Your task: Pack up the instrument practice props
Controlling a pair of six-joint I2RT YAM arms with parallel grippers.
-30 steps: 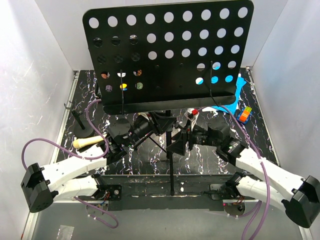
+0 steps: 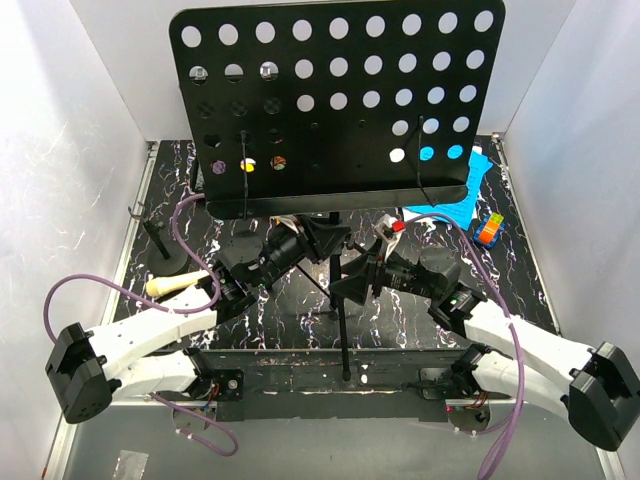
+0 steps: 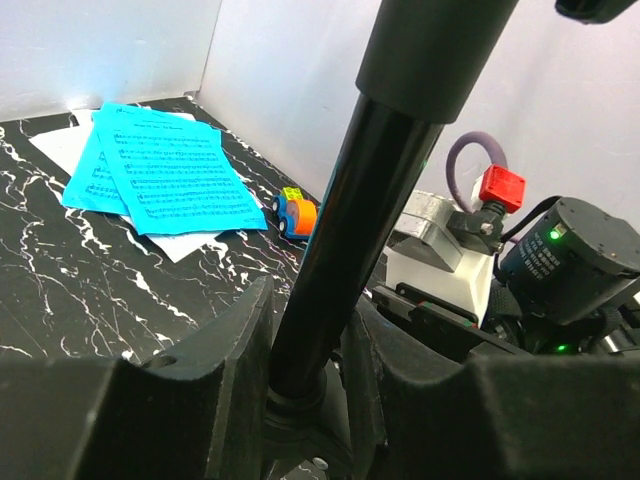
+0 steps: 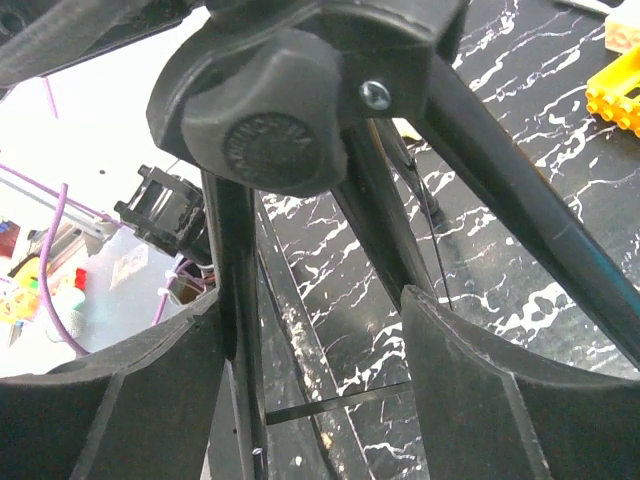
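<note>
The black music stand (image 2: 330, 90) stands upright with its perforated panel across the top view. My left gripper (image 2: 330, 240) is at the upper pole; in the left wrist view the pole (image 3: 370, 210) runs between its fingers. My right gripper (image 2: 355, 280) is lower on the stand; in the right wrist view a thin leg (image 4: 230, 280) lies at its left finger, below a knob joint (image 4: 270, 150) and spreading legs. Whether either is clamped is unclear.
Blue and white sheets (image 3: 170, 170) lie at the back right beside a colourful toy (image 2: 489, 230). A black stand (image 2: 165, 255) and a cream cylinder (image 2: 175, 283) sit at the left. Side walls bound the table.
The music stand's panel and pole have shifted slightly in the top view, with both grippers staying at the pole and moving only a little.
</note>
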